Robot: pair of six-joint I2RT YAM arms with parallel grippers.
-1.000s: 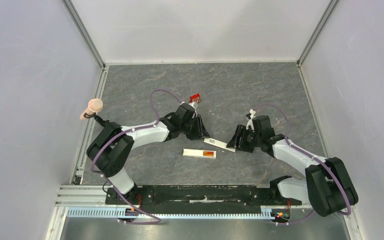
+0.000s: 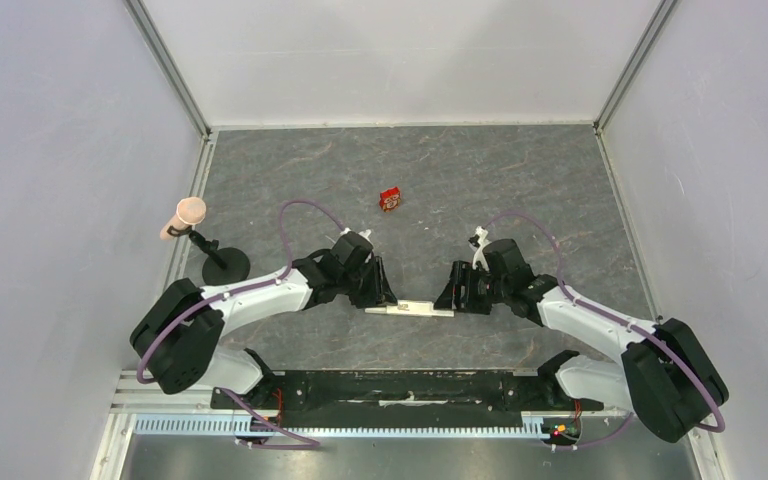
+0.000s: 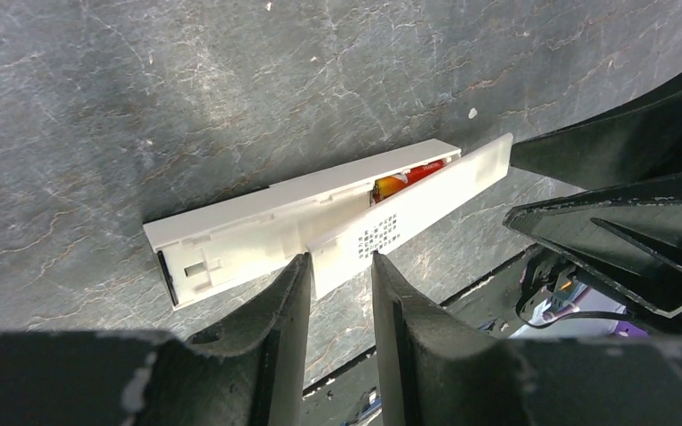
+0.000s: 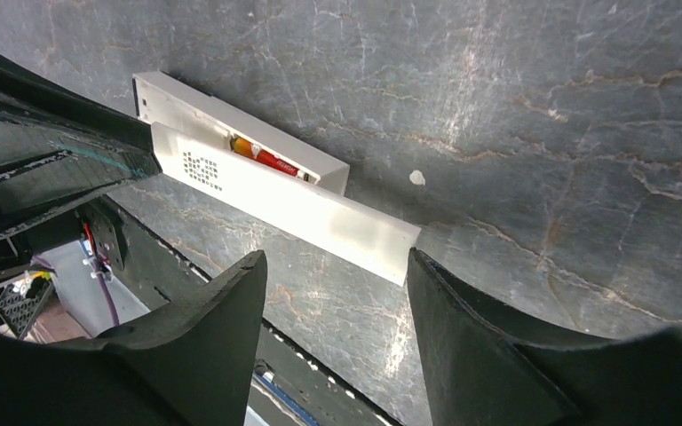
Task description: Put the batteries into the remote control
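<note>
The white remote body lies on the grey table, with red-and-yellow batteries showing in its compartment. Its white cover with a grid of holes is held tilted lengthwise over the body, partly hiding the batteries. My left gripper is shut on one end of the cover. My right gripper stands open at the cover's other end, whose corner is by one fingertip.
A red battery pack lies at the back middle. A black stand with a pale cylinder is at the left edge. The back of the table is clear except for the red battery pack.
Both grippers have moved toward the front and left with the cover, bringing it from behind the remote body to over it.
</note>
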